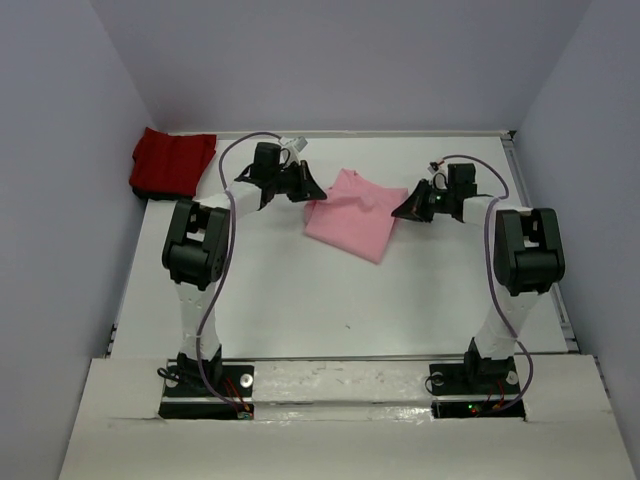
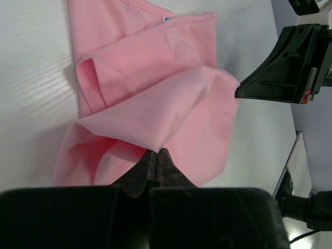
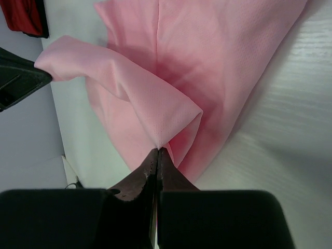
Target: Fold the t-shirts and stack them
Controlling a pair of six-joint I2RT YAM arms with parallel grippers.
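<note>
A pink t-shirt lies in the middle of the table, with a folded-over band bunched across its middle, seen closely in both wrist views. My left gripper is shut on one end of that raised pink fold; the cloth runs into its fingertips. My right gripper is shut on the fold's other end, with the cloth pinched at its tips. A dark red folded stack of cloth lies at the back left.
The white table is clear in front of the pink shirt and to its sides. Walls rise at the back, left and right.
</note>
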